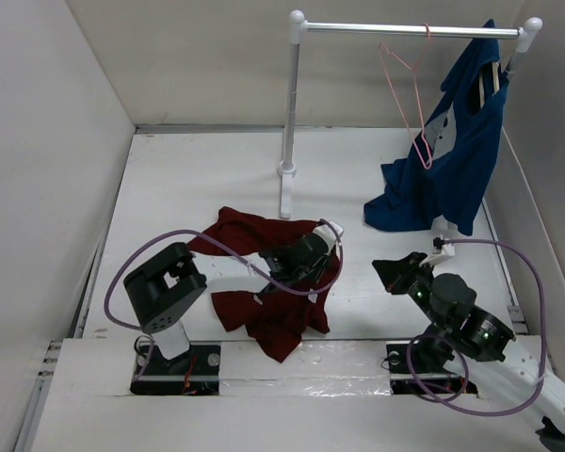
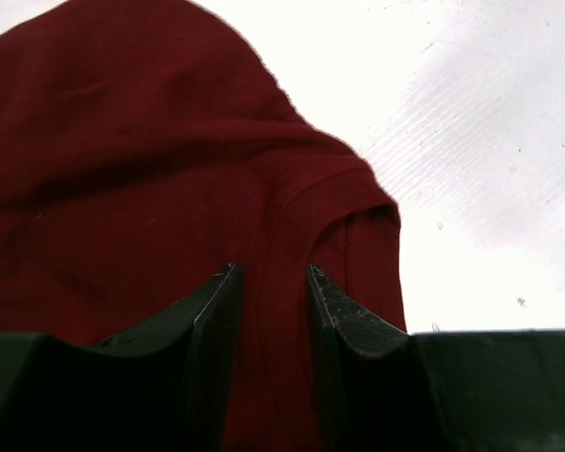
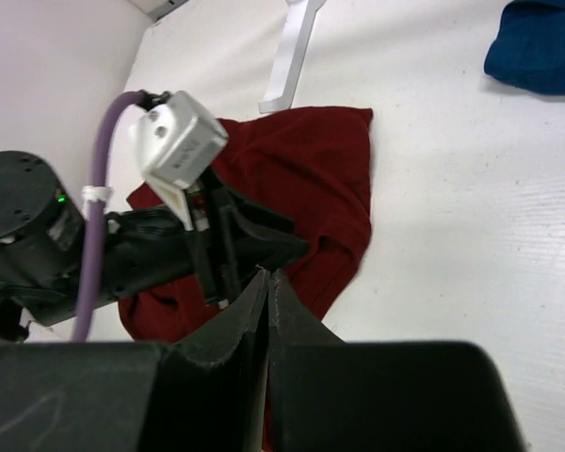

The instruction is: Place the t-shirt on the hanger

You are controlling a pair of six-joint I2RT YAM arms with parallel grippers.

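A dark red t-shirt [image 1: 273, 325] lies crumpled on the white table. My left gripper [image 1: 315, 268] is over its right part; in the left wrist view its open fingertips [image 2: 228, 282] are close above a folded edge of the red cloth [image 2: 151, 217]. My right gripper [image 1: 386, 278] is above the table right of the shirt, its fingertips [image 3: 281, 287] close together in the right wrist view, with nothing seen between them. A pink hanger [image 1: 422, 141] hangs empty from the rail.
The metal rail [image 1: 358, 28] stands on a post [image 1: 292, 113] with a foot behind the shirt. A blue garment [image 1: 452, 169] hangs at its right end and trails onto the table. Bare table lies between the red shirt and the right wall.
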